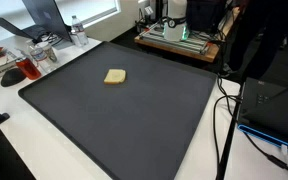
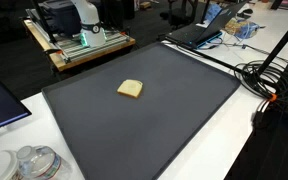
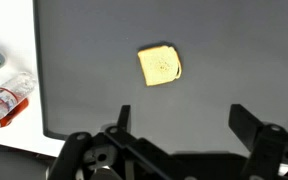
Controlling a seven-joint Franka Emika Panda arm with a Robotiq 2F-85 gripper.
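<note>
A slice of bread (image 3: 160,65), pale yellow with a brown crust, lies flat on the dark grey mat. The exterior views show the same bread (image 1: 115,76) towards the far side of the mat, with nothing touching it; there the bread (image 2: 130,88) has bare mat all round. In the wrist view my gripper looks down from above with its fingers spread wide apart and only mat visible between them. The bread lies ahead of the fingertips, between their lines. Neither exterior view has the gripper in it.
Beside the mat (image 1: 124,125) a red can (image 1: 28,69), some jars and a clear bottle (image 1: 78,31) stand on the white table. Loose black cables (image 2: 269,85) run along the opposite edge. The mat is otherwise clear.
</note>
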